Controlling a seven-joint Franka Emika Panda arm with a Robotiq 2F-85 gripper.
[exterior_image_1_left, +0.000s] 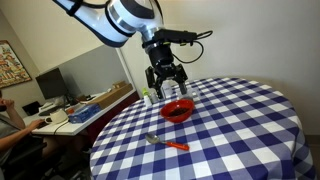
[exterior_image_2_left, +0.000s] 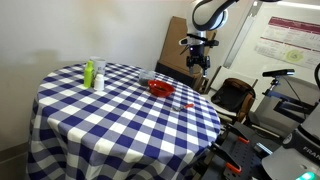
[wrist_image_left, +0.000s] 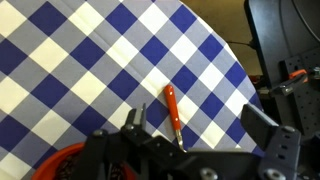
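Note:
A spoon with an orange-red handle (exterior_image_1_left: 177, 146) and a metal head (exterior_image_1_left: 151, 137) lies flat on the checked tablecloth. Beside it sits a red bowl (exterior_image_1_left: 178, 112) with something dark inside. Above the table hangs my gripper (exterior_image_1_left: 168, 87), its fingers apart and clear of both objects. From the wrist, the gripper is open, and the red handle (wrist_image_left: 172, 105) shows below in the gap. Part of the spoon is hidden behind the gripper there, and the bowl (wrist_image_left: 70, 150) appears at lower left, partly covered. In exterior view 2 the handle (exterior_image_2_left: 189, 105) lies near the table edge.
A green bottle (exterior_image_2_left: 88, 74) and a white bottle (exterior_image_2_left: 99, 83) stand at the table's far side from my arm. Clear containers (exterior_image_2_left: 147, 77) are behind the bowl (exterior_image_2_left: 160, 90). Wide stretches of the checked cloth (exterior_image_1_left: 235, 130) are bare.

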